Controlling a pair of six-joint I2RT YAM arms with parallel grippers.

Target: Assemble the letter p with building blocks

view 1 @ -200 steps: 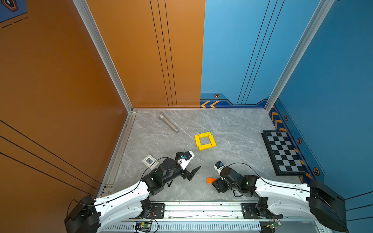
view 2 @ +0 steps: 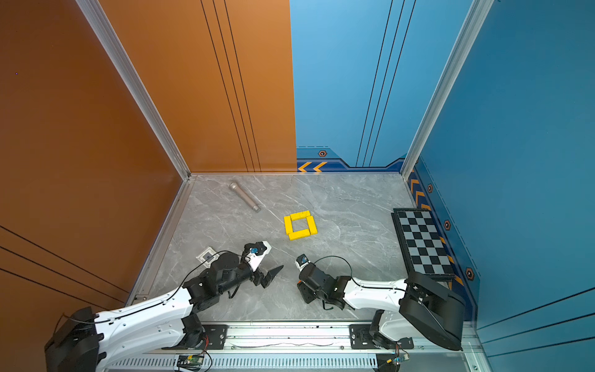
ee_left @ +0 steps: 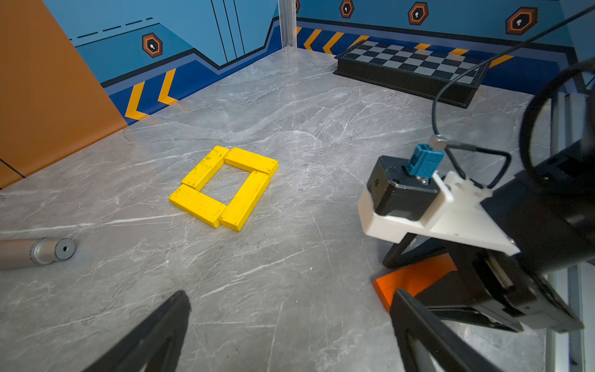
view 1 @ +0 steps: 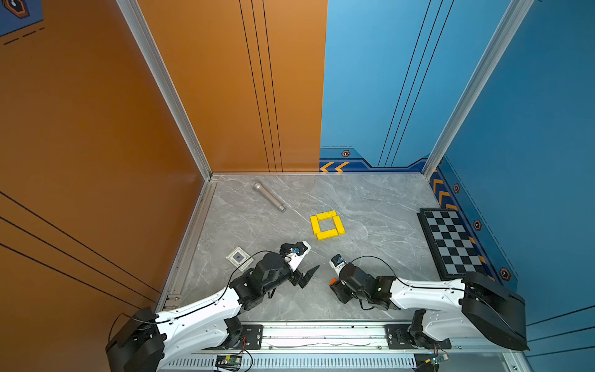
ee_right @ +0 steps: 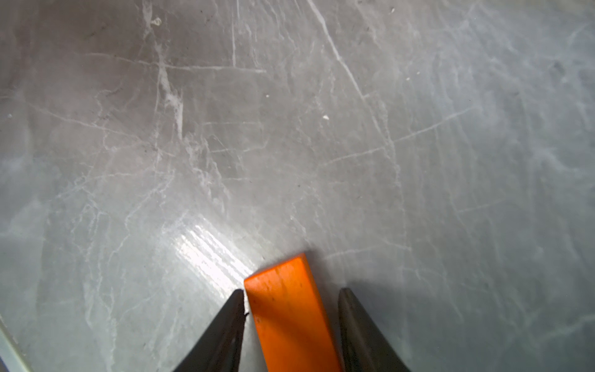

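Observation:
Yellow blocks point(view 1: 328, 234) form a closed four-sided ring on the grey table, which is also seen whole in the left wrist view. An orange block point(ee_right: 288, 310) lies on the table close to the front edge, partly covered by my right arm in the top left view. My right gripper is part open, its fingers point(ee_right: 226, 331) on either side of the orange block, with a gap showing on the right. My left gripper stands open left of the right one, nothing between its fingers.
A metal cylinder point(view 1: 269, 196) lies at the back left. A small white square object point(view 1: 237, 256) is beside my left arm, and a checkered board point(view 1: 455, 241) sits at the right edge. The table between the ring and the board is clear.
My right arm has moved left over the orange block, hiding more of it in the top left view. The left arm has hardly moved, and the yellow ring is unchanged.

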